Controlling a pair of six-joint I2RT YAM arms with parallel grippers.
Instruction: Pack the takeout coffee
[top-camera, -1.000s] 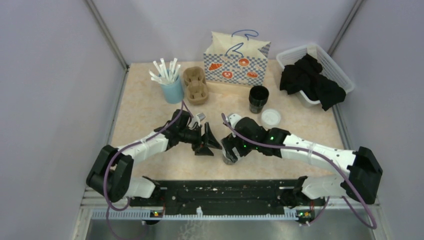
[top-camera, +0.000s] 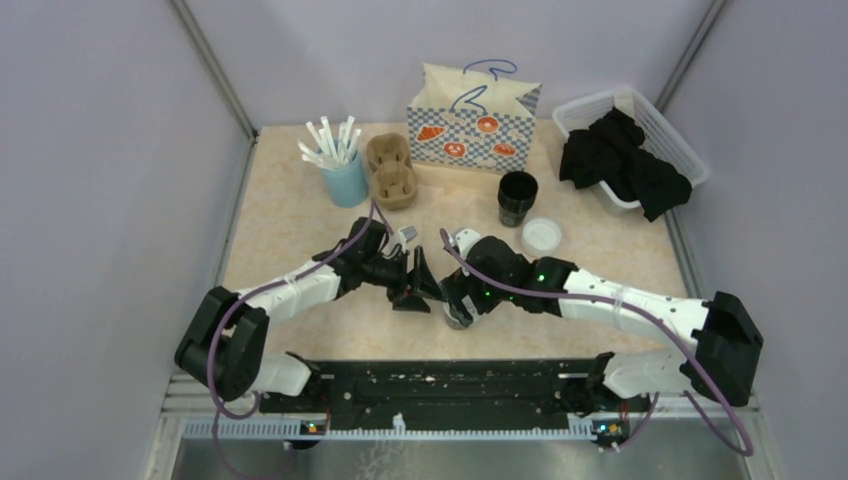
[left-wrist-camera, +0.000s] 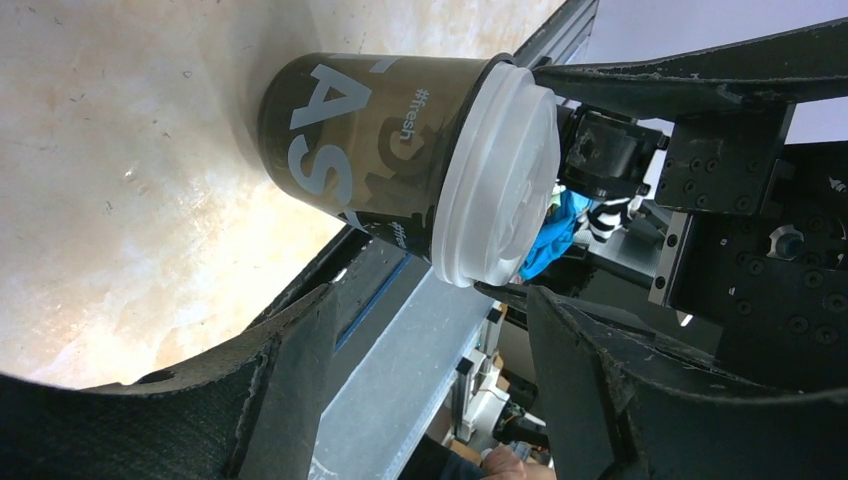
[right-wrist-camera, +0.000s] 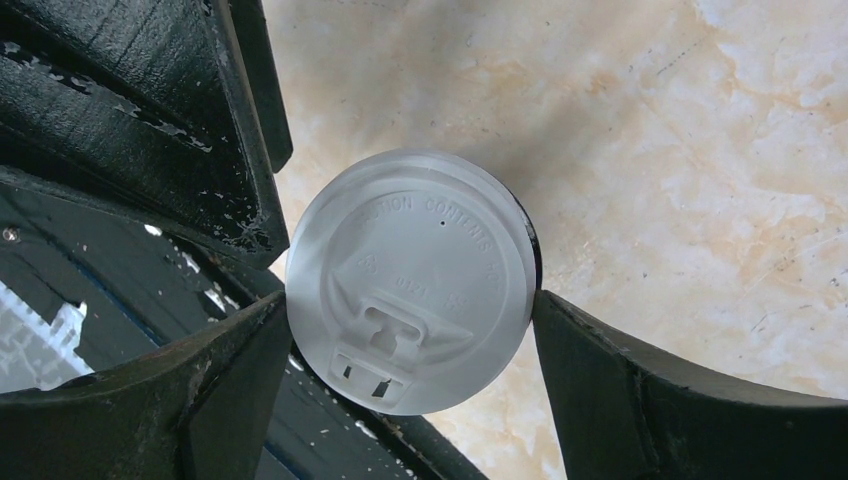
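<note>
The brown coffee cup (left-wrist-camera: 375, 135) stands upright near the table's front edge, with a white lid (right-wrist-camera: 410, 260) lying loose on its top. My right gripper has one finger on each side of the lid, right at its rim; whether they press on it cannot be told. In the top view that gripper mostly covers the cup (top-camera: 457, 320). My left gripper is open beside the cup, nothing between its fingers. At the back stand the checkered paper bag (top-camera: 470, 135) and the brown cup carrier (top-camera: 393, 172).
A blue holder of wrapped straws (top-camera: 346, 184) is at the back left. Behind my right arm are a dark cup stack (top-camera: 517, 197) and a white lid stack (top-camera: 541, 236). A white basket (top-camera: 665, 140) with black cloth sits at the back right.
My left gripper has shifted very slightly to the right. The right gripper stays at the cup, with only a tiny shift. Everything else lies as before.
</note>
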